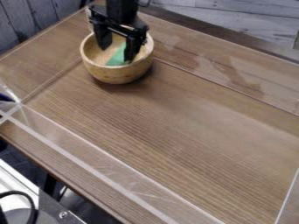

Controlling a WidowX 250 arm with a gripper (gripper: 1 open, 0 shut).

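A wooden bowl (pixel 112 72) sits near the back left of the table, with a green object (pixel 117 58) inside it. My black gripper (pixel 117 44) hangs over the bowl from the top of the view, its fingers apart, one toward each side of the bowl's interior. The green object lies between and below them, partly hidden by the gripper.
The wooden table (pixel 187 140) is clear across the middle, right and front. A grey plank wall (pixel 233 22) runs along the back. Black cables and other items lie beyond the table's edge at the lower left.
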